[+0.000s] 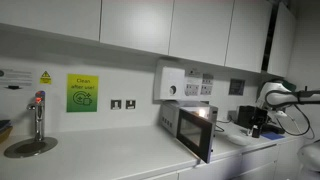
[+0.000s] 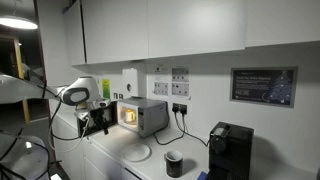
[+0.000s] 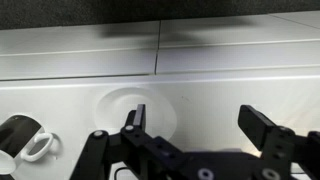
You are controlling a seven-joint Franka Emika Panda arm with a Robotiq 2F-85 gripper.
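Observation:
My gripper stands open in the wrist view, its two dark fingers wide apart with nothing seen between them. Below it on the white counter lies a round white plate (image 3: 118, 100), partly covered by the left finger. At the lower left is a dark mug (image 3: 14, 132) with a white handle. A microwave (image 2: 152, 117) stands against the wall with its door (image 1: 195, 132) swung open and its inside (image 2: 128, 115) lit. The plate (image 2: 136, 152) rests on the counter in front of the microwave, and the mug further to the right, in exterior view 2.
A black coffee machine (image 2: 230, 150) occupies the counter's right side in exterior view 2. White cupboards (image 2: 190, 30) hang overhead. In exterior view 1, a sink (image 1: 30, 148) with a tap is at the left; the counter (image 1: 105, 155) between sink and microwave is clear.

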